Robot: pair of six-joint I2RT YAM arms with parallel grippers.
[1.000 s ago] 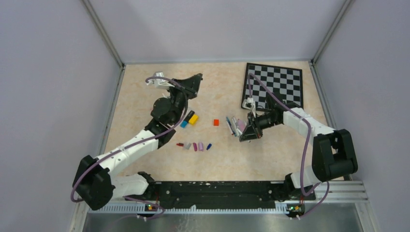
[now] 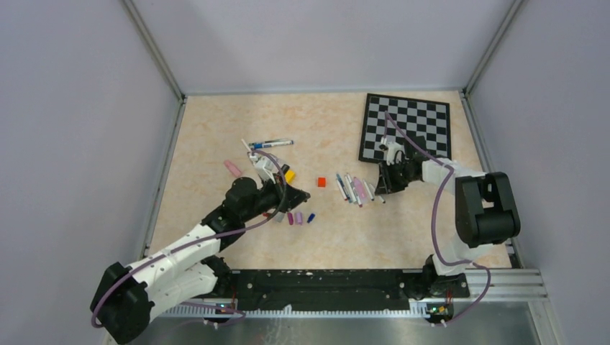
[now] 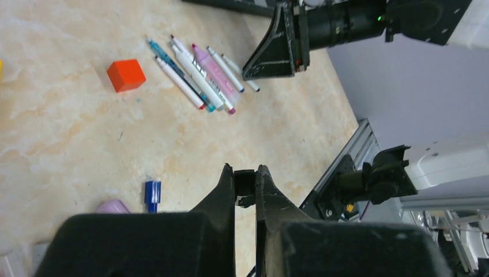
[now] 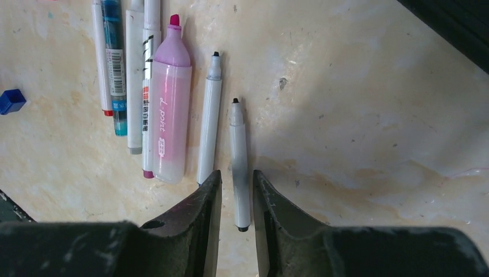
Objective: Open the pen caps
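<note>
A slim white marker with a bare black tip lies on the table in the right wrist view. My right gripper is open, one finger on each side of it with gaps between. To its left lie several uncapped pens in a row, among them another white marker, a pink highlighter and a teal pen. My left gripper is shut on a small black cap, held above the table. Loose on the table are a blue cap and a purple cap.
An orange-red cube sits between the arms. The checkered board stands at the back right, behind my right gripper. A few capped-looking pens lie at the back left, near a pink object. The front middle of the table is bare.
My right gripper has shifted right and back, set the white marker down beside the row and opened. The left gripper has come forward and tilted down, still around the black cap.
</note>
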